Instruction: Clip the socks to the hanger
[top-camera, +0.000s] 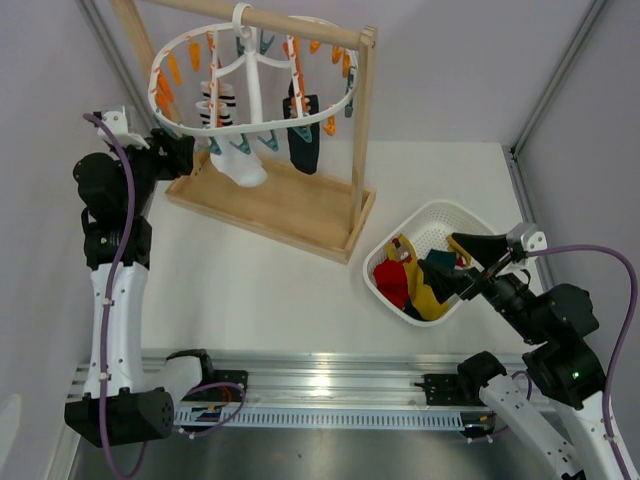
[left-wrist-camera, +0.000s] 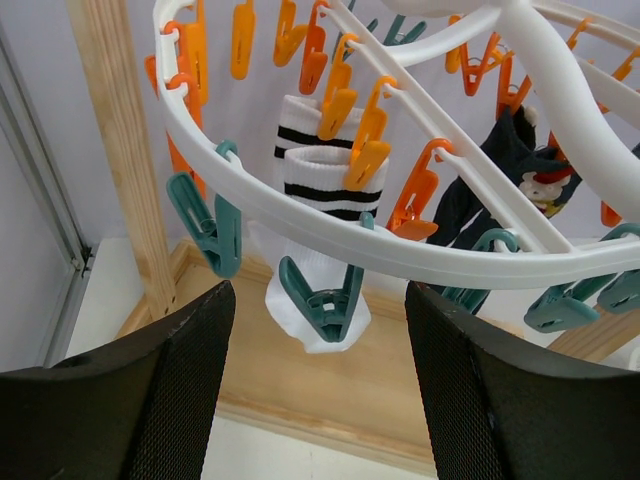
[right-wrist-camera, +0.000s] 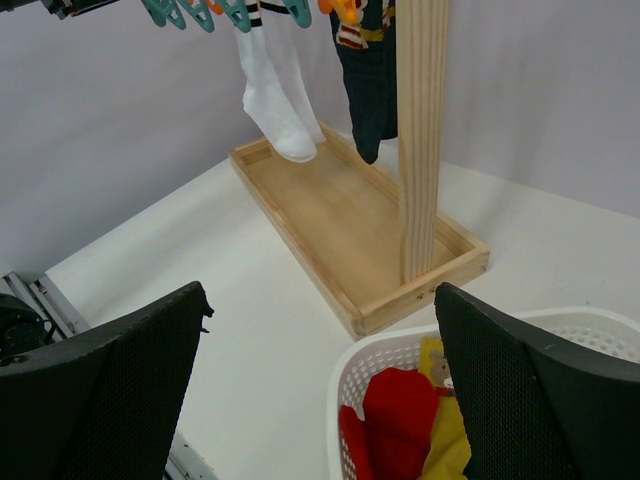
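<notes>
The round hanger (top-camera: 255, 126) with orange and teal clips hangs from a wooden frame. White striped socks (left-wrist-camera: 320, 180) and a dark patterned sock (top-camera: 304, 150) hang on it. My left gripper is open at the hanger's left front, with a teal clip (left-wrist-camera: 325, 310) seen between its fingers. My right gripper is open above a white basket (top-camera: 410, 225), which holds red, yellow and dark socks (right-wrist-camera: 400, 420).
The frame's wooden tray base (top-camera: 260, 215) sits at the back of the white table (top-camera: 240, 310). The table's front middle is clear.
</notes>
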